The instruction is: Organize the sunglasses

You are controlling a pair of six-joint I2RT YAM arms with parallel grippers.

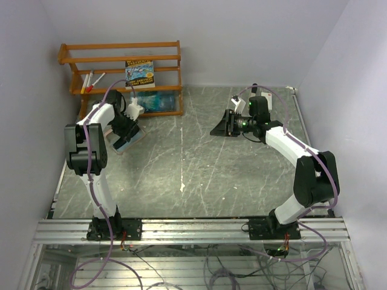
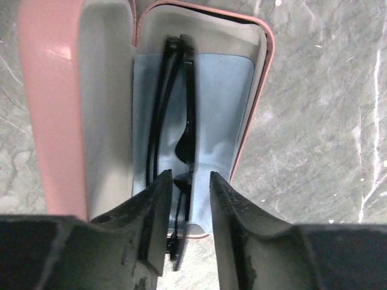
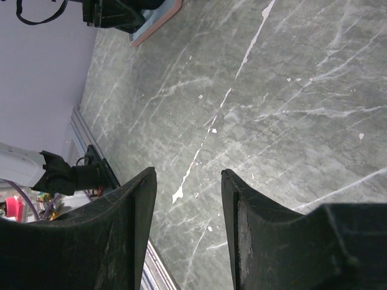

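Observation:
In the left wrist view, an open pink case [image 2: 268,66] with a grey lining holds a flat blue cloth [image 2: 227,115]. Dark folded sunglasses [image 2: 189,109] stand on edge lengthwise over the cloth, their near end between the fingers of my left gripper. They lie close to its left finger, with a clear gap to the right finger, so the fingers stand apart. How deep the sunglasses sit is hard to tell. My right gripper is open over bare table, empty between its fingers.
A wooden rack [image 1: 121,58] stands behind the case, holding a comic book [image 1: 139,74] and pens. A blue translucent item [image 1: 156,101] sits on its lower level. Small items lie behind the right arm. The table's middle [image 1: 181,163] is clear.

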